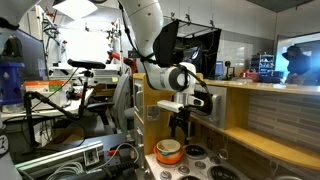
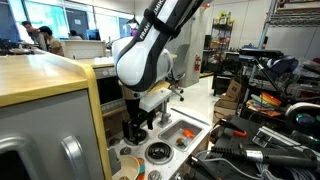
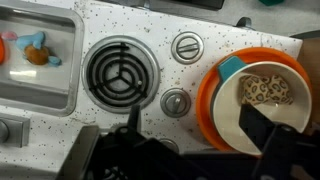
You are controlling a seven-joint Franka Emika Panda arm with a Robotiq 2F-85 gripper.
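In the wrist view, a pale pot (image 3: 233, 118) with a teal edge rests in an orange dish (image 3: 207, 122). A leopard-spotted item (image 3: 268, 91) lies inside the pot. My gripper is open, its dark fingers (image 3: 130, 143) spread wide at the bottom of that view, with nothing seen held between them. The right finger overlaps the pot in this view. From outside, the gripper (image 1: 180, 124) hangs above the white stove top, a little above and right of the pot (image 1: 168, 145). In the second exterior view the pot (image 2: 127, 166) stands near the lower edge.
A coil burner (image 3: 121, 74) and knobs (image 3: 175, 102) lie left of the pot. Farther left, a metal sink (image 3: 62, 55) holds a small blue and orange toy (image 3: 37, 49). A wooden shelf (image 1: 268, 143) runs along the back, and a tall grey cabinet (image 2: 45, 120) stands close by.
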